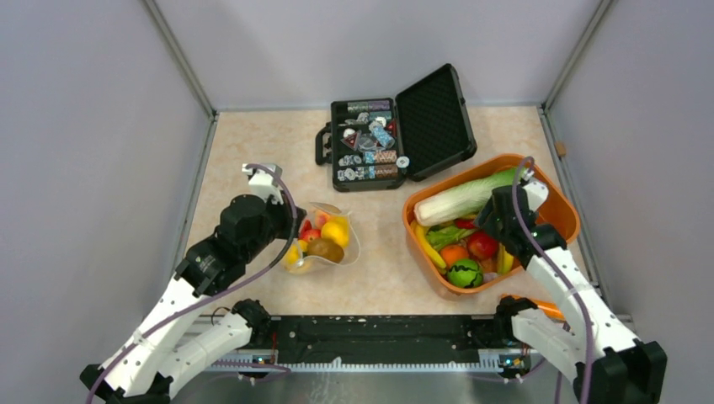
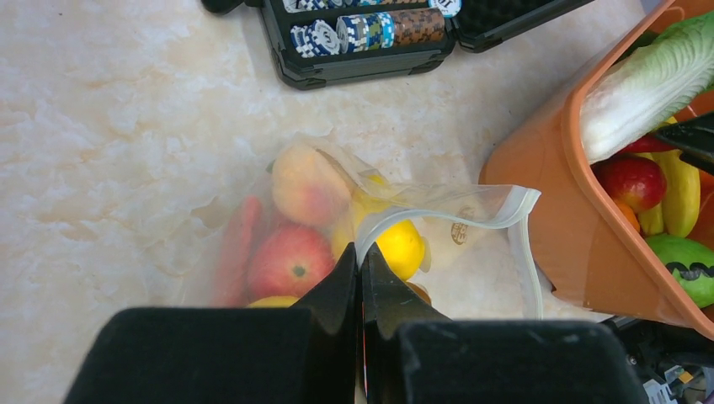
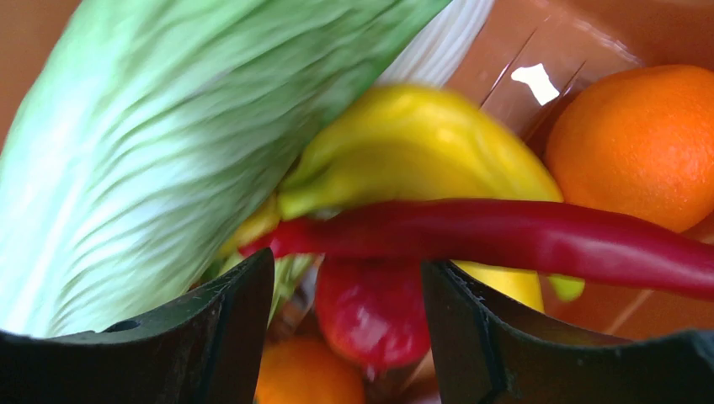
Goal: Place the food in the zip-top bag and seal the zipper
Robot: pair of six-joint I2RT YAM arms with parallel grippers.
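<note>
The clear zip top bag [image 2: 484,206] stands with its mouth spread, holding a peach [image 2: 310,181], a red apple [image 2: 290,261], a lemon [image 2: 400,248], a brown kiwi [image 1: 326,249] and other food. Its zipper rim runs between the tips of my left gripper, which is shut on it. Inside the orange bin [image 1: 428,271], my right gripper is open over a dark red fruit [image 3: 370,307]. A long red chili pepper [image 3: 505,231] crosses just beyond its fingertips, nothing clamped. Bananas [image 3: 421,160] and an orange [image 3: 644,139] lie around it.
A large cabbage [image 1: 459,199] fills the bin's back left, and a small watermelon [image 1: 465,273] sits toward its front. An open black case of poker chips [image 1: 367,145] stands at the back. Bare table separates bag and bin.
</note>
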